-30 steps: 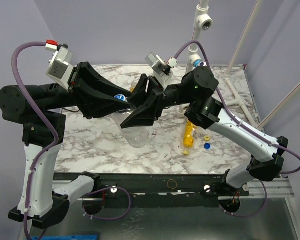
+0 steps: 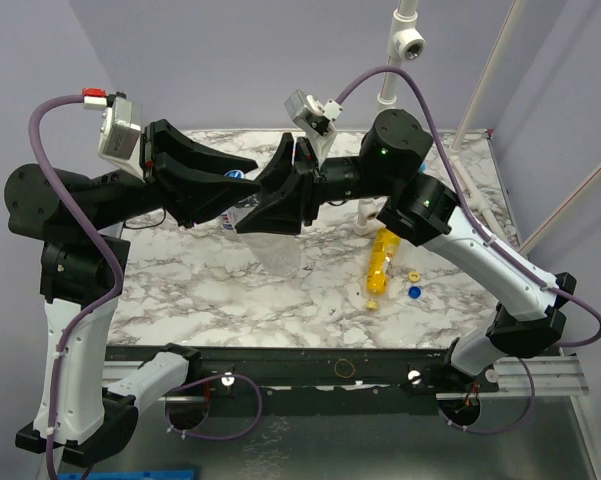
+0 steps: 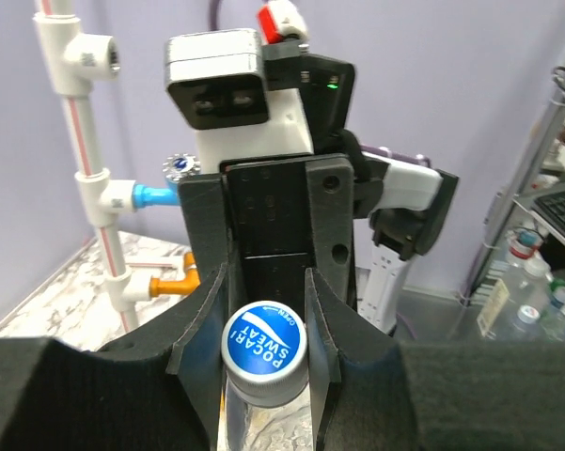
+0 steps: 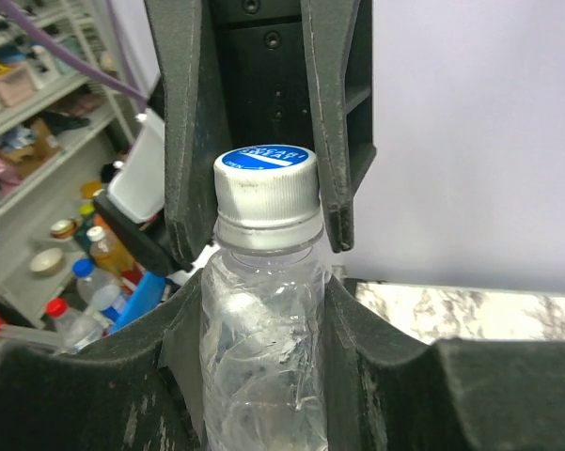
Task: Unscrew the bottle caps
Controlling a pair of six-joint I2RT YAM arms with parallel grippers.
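A clear plastic bottle (image 4: 263, 366) stands between the fingers of my right gripper, which touch its sides just below the shoulder. Its white ribbed cap (image 4: 268, 199) with a blue top is seated on the neck. My left gripper is shut on that cap, its fingers at either side, and the blue lettered top faces the left wrist camera. From above, both hands meet over the table, with the cap (image 2: 234, 174) showing at the left fingers and the bottle (image 2: 275, 255) hanging below. Whether the cap's thread is loose cannot be seen.
An orange-yellow bottle (image 2: 382, 260) lies on the marble table (image 2: 180, 300) at the right. Near it are a blue cap (image 2: 414, 292) and a yellow cap. White pipes (image 2: 392, 60) rise at the back. The table's front left is clear.
The right hand has shifted only slightly.
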